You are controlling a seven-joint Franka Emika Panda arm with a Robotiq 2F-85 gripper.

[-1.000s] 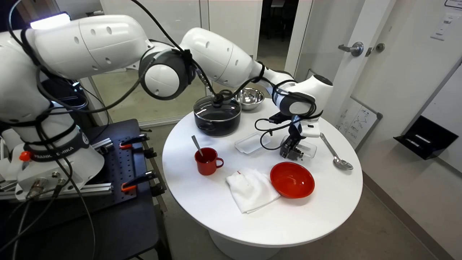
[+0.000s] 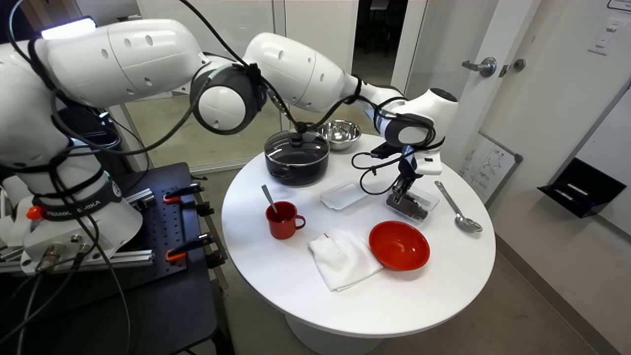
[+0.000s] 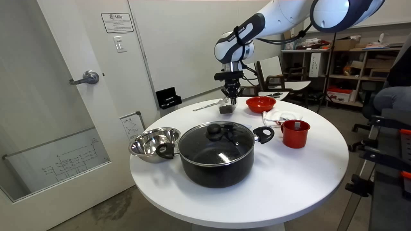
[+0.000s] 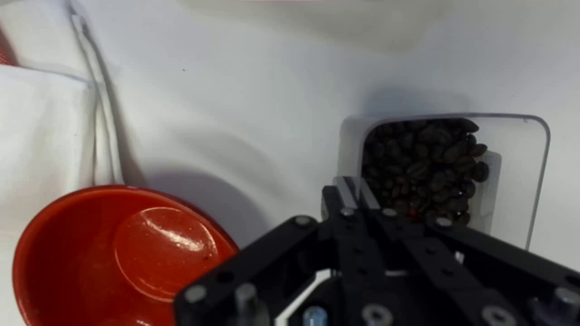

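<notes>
A clear container (image 4: 535,190) with dark beans (image 4: 424,168) gathered toward its left side is in the wrist view. My gripper is shut at that left side, with the thin wall running in between its fingertips. In exterior view 1 my gripper (image 2: 400,192) points down at the container (image 2: 430,200), right of the table's middle. Exterior view 2 shows the gripper (image 3: 233,100) over the beans (image 3: 226,109). Whether the container's base touches the table cannot be told. The arm covers part of it.
A red bowl (image 2: 400,245) lies close by, beside a white cloth (image 2: 344,260). Around them are a red mug (image 2: 282,221) holding a utensil, a clear lid or tray (image 2: 343,195), a metal spoon (image 2: 458,210), a lidded black pot (image 2: 297,159) and a steel bowl (image 2: 341,135). The front table edge is clear.
My gripper has shifted slightly to the right in exterior view 1. The container has also shifted a little that way, and its dark beans show more clearly beneath the fingers.
</notes>
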